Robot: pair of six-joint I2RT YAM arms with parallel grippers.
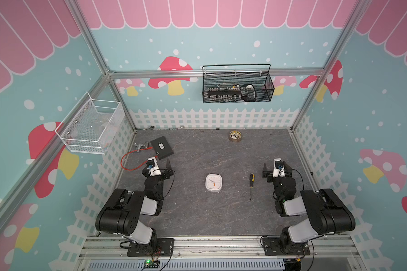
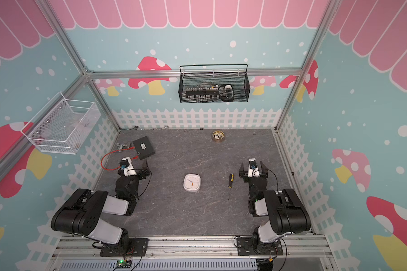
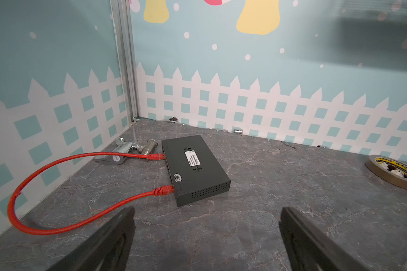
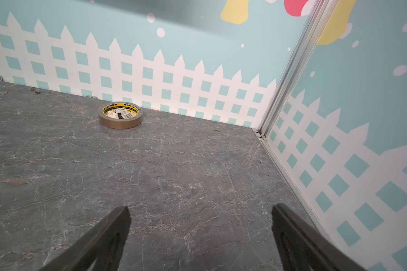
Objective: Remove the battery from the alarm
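Note:
A white, square alarm clock (image 1: 214,182) (image 2: 192,182) lies at the middle front of the table; whether its battery is inside cannot be seen. A yellow-and-black screwdriver (image 1: 251,179) (image 2: 231,179) lies to its right. My left gripper is left of the clock, open and empty, facing the back of the table. My right gripper is right of the screwdriver, also open with nothing between its fingers. The clock and screwdriver are out of sight in both wrist views.
A dark box (image 3: 195,167) with a red cable (image 3: 99,214) and metal fittings (image 3: 122,151) sit at the back left. A tape roll (image 4: 120,118) is at the back. Baskets (image 1: 237,94) (image 1: 90,126) hang on the walls. The table's middle is mostly clear.

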